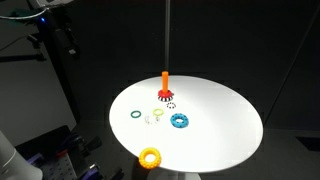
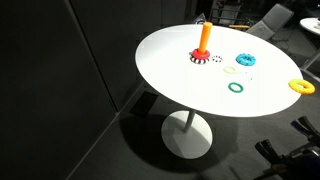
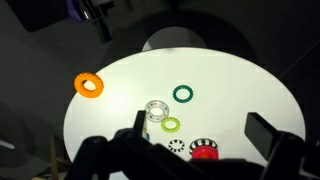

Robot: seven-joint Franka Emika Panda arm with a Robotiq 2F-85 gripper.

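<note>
On the round white table (image 1: 225, 140) stands an orange post (image 1: 165, 82) with a red ring (image 1: 165, 95) and a black-and-white striped ring at its base. Loose rings lie around it: a blue one (image 1: 179, 120), a yellow-orange one (image 1: 150, 158) at the near edge, a dark green one (image 1: 136, 114), a yellow-green one (image 3: 170, 125), a clear white one (image 3: 157, 111) and a small black-and-white one (image 3: 176, 146). High above the table, my gripper is open, its fingers wide apart with nothing held. In the wrist view its body hides most of the table's lower part.
The right half of the tabletop in exterior view 1 is bare. A round white pedestal base (image 2: 187, 135) is on the dark floor under the table. A chair (image 2: 275, 22) stands behind the table in exterior view 2.
</note>
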